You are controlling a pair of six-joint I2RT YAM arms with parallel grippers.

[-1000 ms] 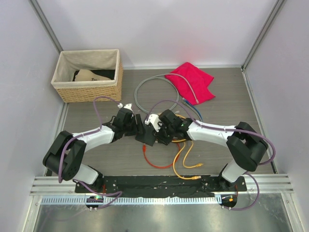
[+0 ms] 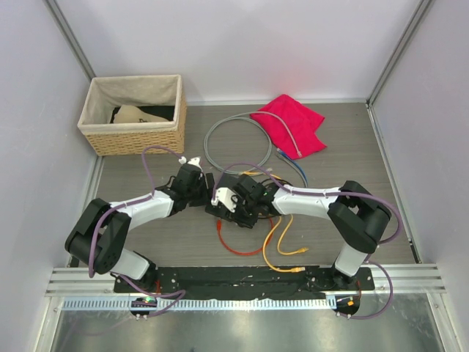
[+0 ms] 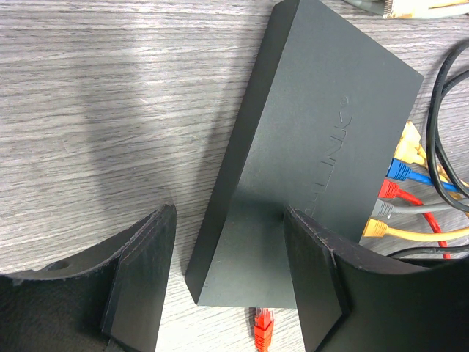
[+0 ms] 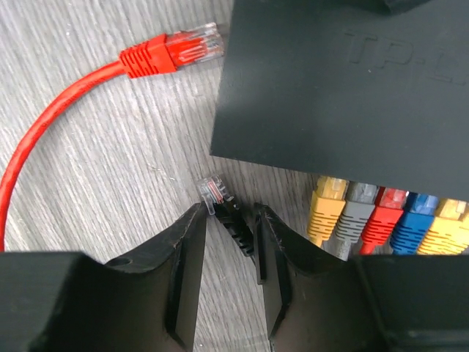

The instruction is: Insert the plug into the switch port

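Note:
The black switch lies on the wooden table, with coloured plugs in a row along its port side, seen in the right wrist view as yellow, grey, red, blue and yellow. A clear-tipped plug with a black boot lies just off the switch's corner, between the open fingers of my right gripper, which is low over it. My left gripper hovers over the switch's far side, its fingers apart with nothing held.
A red cable plug lies beside the switch. Loose grey, yellow and red cables surround it. A wicker basket stands back left, a red cloth back right.
My right arm has moved slightly toward the front left over the last second, its gripper coming to the black-booted plug. The left arm shows no visible change.

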